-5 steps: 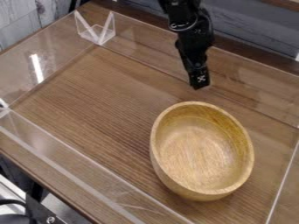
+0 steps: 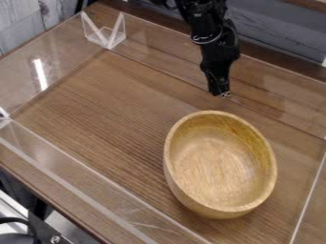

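The black arm reaches in from the top edge, its gripper (image 2: 219, 90) low over the back right part of the wooden table. The gripper looks shut, and nothing shows between its small fingertips. A pale yellow oval bowl (image 2: 192, 191) stands in the front right of the table, below and apart from the gripper.
A clear, angular plastic piece (image 2: 106, 30) is at the back left. The middle and left of the wooden table (image 2: 95, 114) are bare. Black cables or parts lie at the bottom left corner, and a raised edge runs along the back.
The arm and gripper have shifted very slightly over the last second. The bowl and the rest of the table look the same.
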